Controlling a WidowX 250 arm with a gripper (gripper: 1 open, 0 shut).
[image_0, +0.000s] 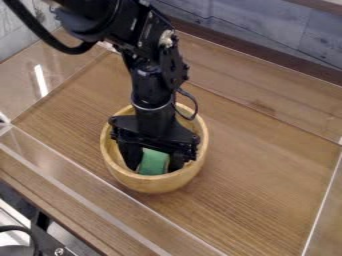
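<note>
A round yellow-tan bowl (144, 180) sits on the wooden table in the middle of the camera view. My black gripper (155, 154) is lowered into it from above, open, its fingers around or beside a green object (152, 164) in the bowl. The far part of the bowl's inside is hidden by the gripper and arm.
Bare wooden table (262, 160) is clear to the right and behind the bowl. A pale wall stands at the back. At the lower left the table's edge shows, with dark items and cables beyond it.
</note>
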